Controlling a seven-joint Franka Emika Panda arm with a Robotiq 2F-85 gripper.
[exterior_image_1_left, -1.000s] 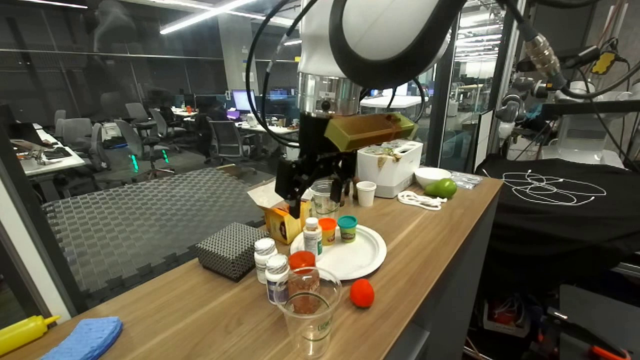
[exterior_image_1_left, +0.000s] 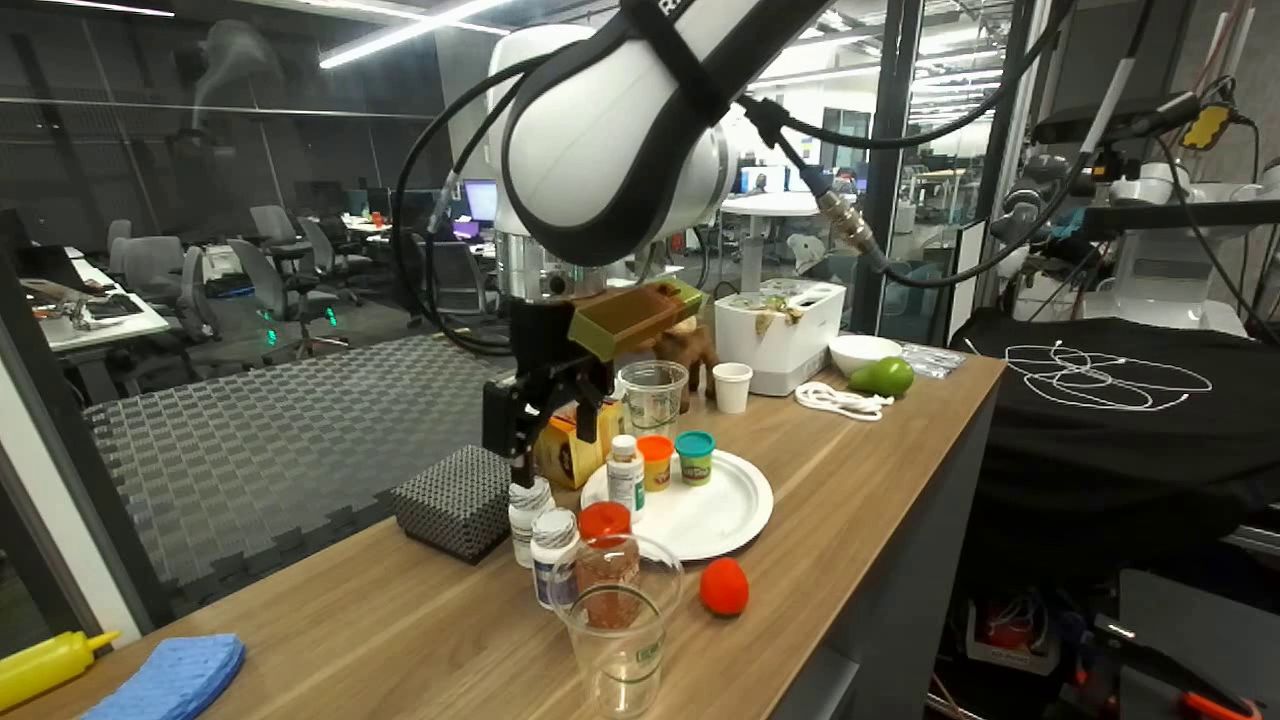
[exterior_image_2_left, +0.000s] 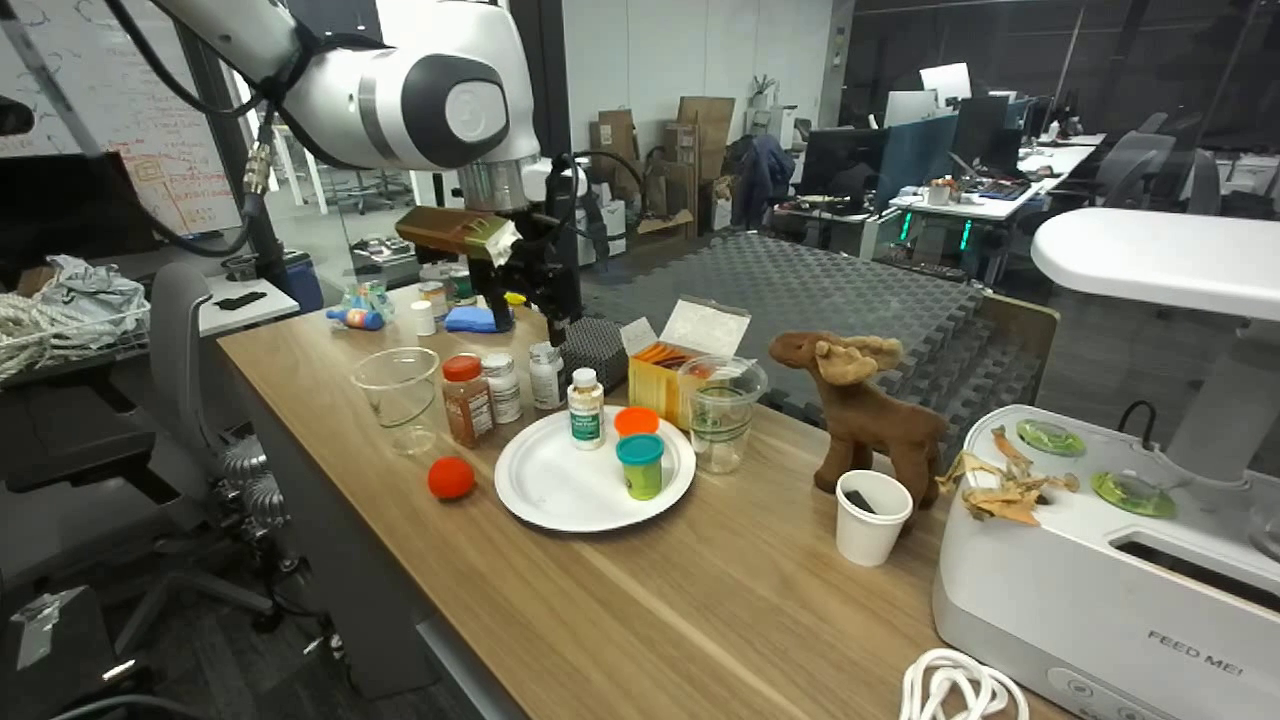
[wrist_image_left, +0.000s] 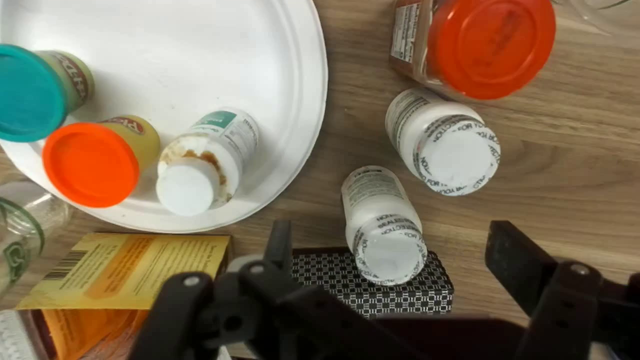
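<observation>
My gripper stands open in the wrist view, nothing held between its fingers. Below and between them is a white bottle (wrist_image_left: 393, 249) with a printed seal over its top, standing beside the black patterned box (wrist_image_left: 372, 294). A second sealed white bottle (wrist_image_left: 457, 155) and a red-lidded jar (wrist_image_left: 492, 45) are close by. On the white plate (exterior_image_2_left: 552, 504) stand a white-capped bottle (exterior_image_2_left: 585, 408), an orange-lidded tub (wrist_image_left: 90, 163) and a teal-lidded tub (exterior_image_2_left: 641, 466). From exterior view 1, the gripper (exterior_image_1_left: 554, 450) hangs above the box-side bottle (exterior_image_1_left: 529, 522).
A clear cup (exterior_image_1_left: 618, 648) and a red ball (exterior_image_1_left: 723, 587) are near the front edge. The open yellow carton (exterior_image_2_left: 660, 390), another clear cup (exterior_image_2_left: 721, 414) and a brown moose toy (exterior_image_2_left: 864, 414) line the back. Bare wood lies right of the plate in exterior view 2.
In exterior view 1 my arm has moved left and lower, from above the carton and plate to above the sealed white bottle. The objects on the table look unmoved.
</observation>
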